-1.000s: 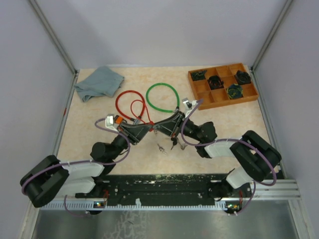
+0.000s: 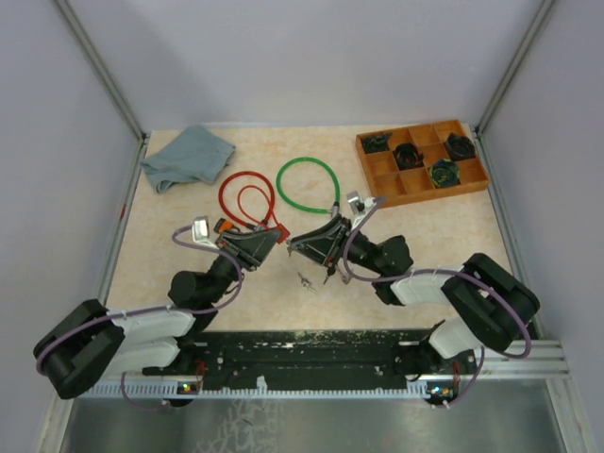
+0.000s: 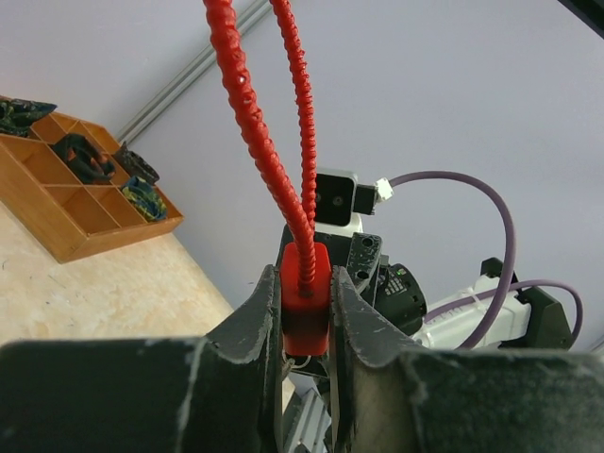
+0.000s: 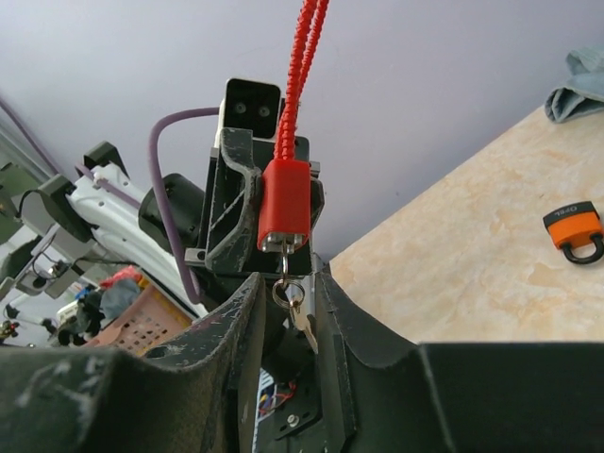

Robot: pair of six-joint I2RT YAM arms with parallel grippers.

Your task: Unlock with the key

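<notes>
In the left wrist view my left gripper is shut on a red cable padlock with its key in it, whose red cable rises above it. A small ring and a metal key (image 4: 304, 323) hang from the padlock. My right gripper faces it from the right, its fingers apart, with the ring and key in view between or just beyond the tips; contact cannot be told. An orange padlock (image 4: 573, 231) with a dark shackle lies on the table, and appears left of the left gripper (image 2: 272, 236) in the top view.
A wooden compartment box (image 2: 401, 181) holding dark items stands at the back right. A folded blue-grey cloth (image 2: 189, 158) lies at the back left. Red cord (image 2: 225, 189) and green cord (image 2: 294, 204) loop at the back middle. Small metal pieces (image 2: 307, 282) lie at the front middle.
One second ago the gripper tips met over the red padlock. The left gripper has since shifted slightly left with the red padlock, leaving a gap. The right arm has moved a little to the right.
</notes>
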